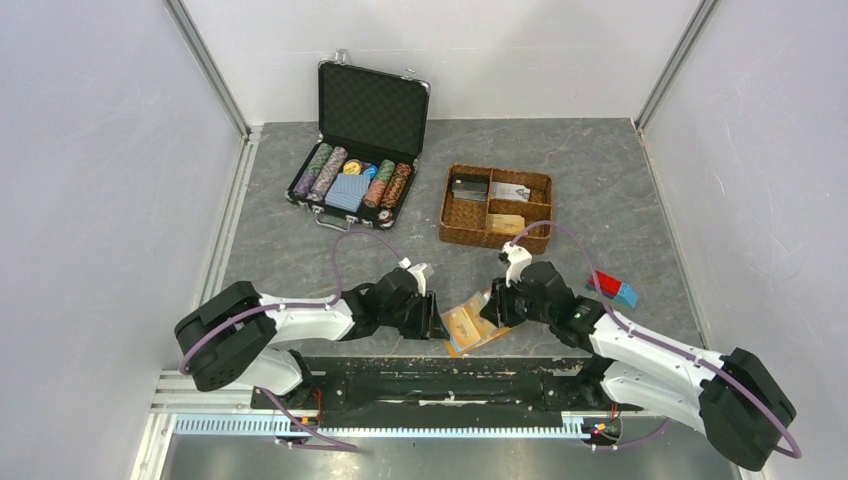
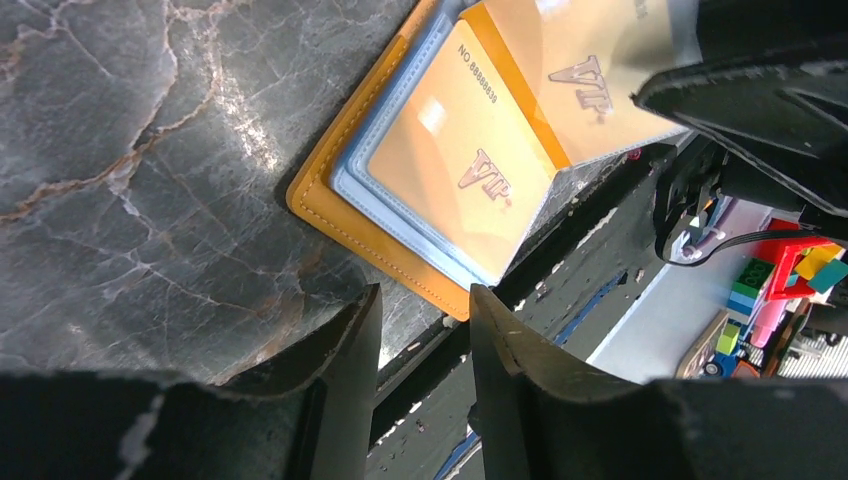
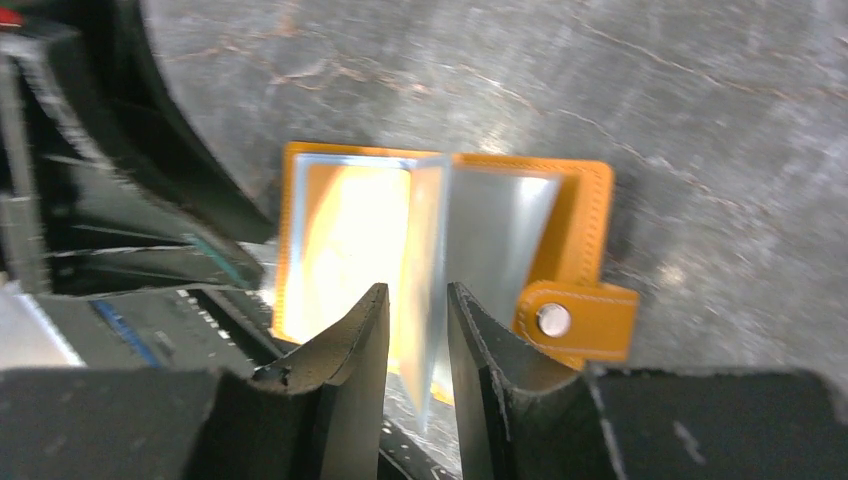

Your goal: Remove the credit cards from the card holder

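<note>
The card holder (image 1: 480, 322) lies open near the table's front edge, with an orange cover (image 2: 345, 215) and clear sleeves. A gold VIP card (image 2: 470, 165) sits in its left sleeve, and another gold card (image 2: 590, 75) shows on the adjoining page, near the other arm's dark finger. My left gripper is open at the holder's lower left corner, nothing between its fingers. Over the holder's middle, my right gripper is open, with a raised clear page (image 3: 430, 240) standing nearly edge-on between its fingers. The snap strap (image 3: 575, 320) lies right of it.
A wicker basket (image 1: 467, 236) with compartments stands behind, holding dark cards (image 1: 469, 187), a pale card (image 1: 510, 191) and a gold card (image 1: 506, 223). An open poker-chip case (image 1: 374, 108) is at back left, red and blue blocks (image 1: 612, 288) at right.
</note>
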